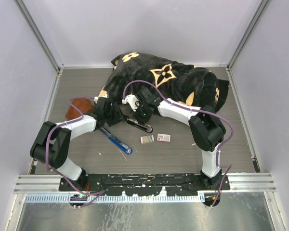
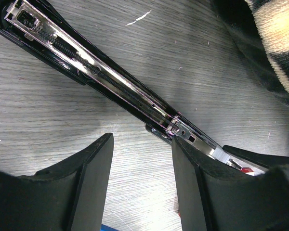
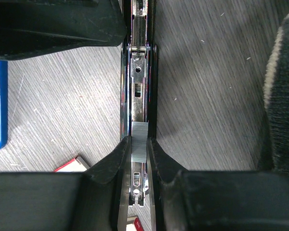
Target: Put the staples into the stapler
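Observation:
A black stapler (image 1: pixel 138 126) lies on the table with its metal magazine (image 2: pixel 94 67) exposed and a spring running along it. In the right wrist view, a silver strip of staples (image 3: pixel 139 139) is at the magazine channel, with my right gripper shut on it. Whether the strip sits fully down in the channel I cannot tell. My left gripper is open beside the stapler's middle, nothing between its fingers. One left finger (image 3: pixel 62 26) also shows in the right wrist view, left of the stapler.
Two small boxes, one greyish (image 1: pixel 147 139) and one red and white (image 1: pixel 164 137), lie just in front of the stapler. To the left is a long blue tool (image 1: pixel 117 142). A dark patterned blanket (image 1: pixel 168 74) is bunched behind. Front right table is clear.

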